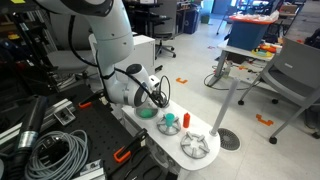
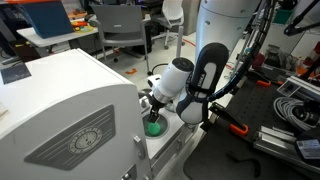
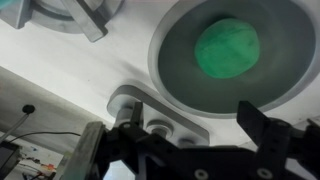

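Observation:
My gripper hangs over the white table, its two dark fingers spread wide apart at the bottom of the wrist view. Nothing shows gripped between them. Beyond the fingers lies a grey bowl (image 3: pixel 172 62) with a round green item (image 3: pixel 227 48) inside. In exterior view 1 the green item (image 1: pixel 146 112) sits just in front of the arm, near the table's edge. A grey piece with round knobs (image 3: pixel 125 97) appears below the bowl, partly hidden by the fingers. From outside, the arm's own body makes the fingertips hard to make out.
A teal cup (image 1: pixel 169 117) stands on a grey burner-like ring, with a second ring (image 1: pixel 195 147) nearer the table's rounded end. Beside them stands a red bottle (image 1: pixel 187 120). White table surface (image 1: pixel 213 130) is bare around these. Coiled cable (image 1: pixel 62 160) lies on the dark bench.

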